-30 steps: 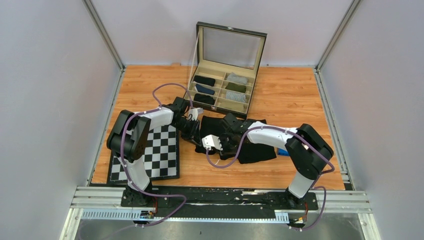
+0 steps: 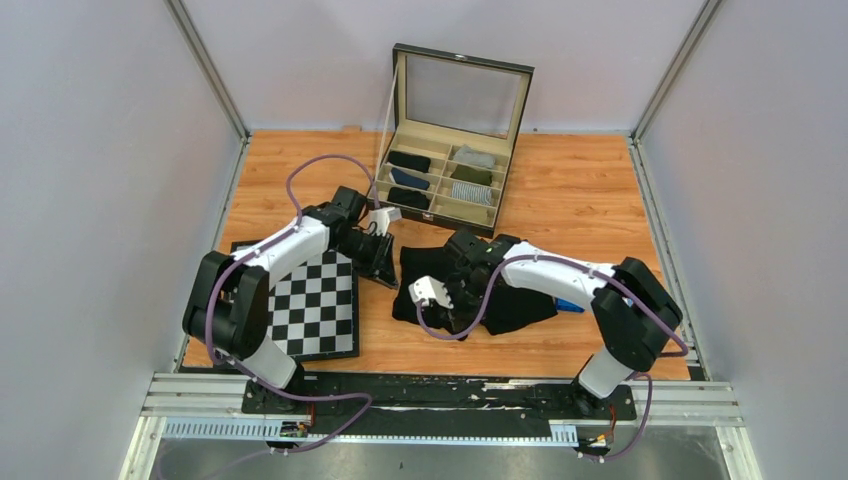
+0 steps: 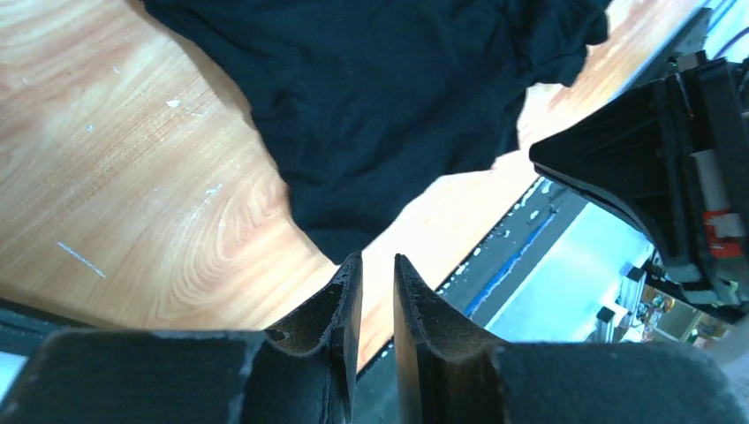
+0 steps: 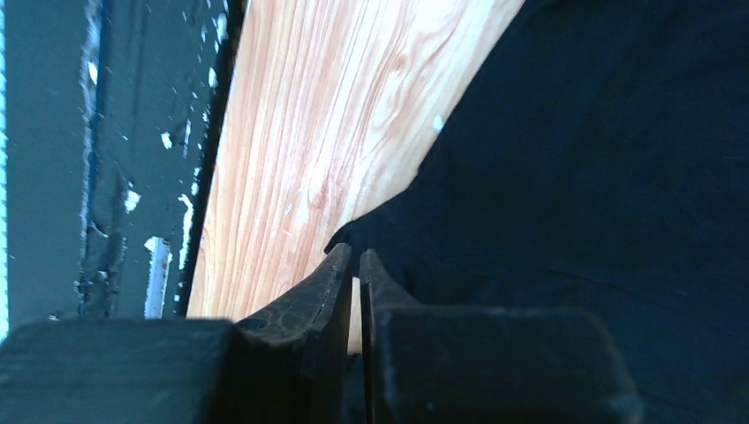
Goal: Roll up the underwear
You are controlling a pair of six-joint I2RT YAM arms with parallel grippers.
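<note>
Black underwear [image 2: 515, 310] lies spread on the wooden table, partly hidden under my right arm; its cloth fills much of both wrist views [image 3: 371, 115] [image 4: 583, 159]. My left gripper [image 2: 385, 275] is just left of the cloth, fingertips [image 3: 351, 269] close together near a corner, nothing visible held. My right gripper [image 2: 450, 320] is over the near edge of the cloth; in the right wrist view its narrowly spaced fingertips [image 4: 340, 261] sit at a cloth corner. Whether it grips any is unclear.
An open organizer box [image 2: 465, 210] with rolled garments stands at the back. A checkered board [image 2: 310, 330] lies at left. A blue object [image 2: 570, 304] is at right, partly hidden. Free table shows at back right and along the front.
My left arm has shifted slightly left. My right gripper has moved a little toward the front, and the cloth's near edge sits further forward.
</note>
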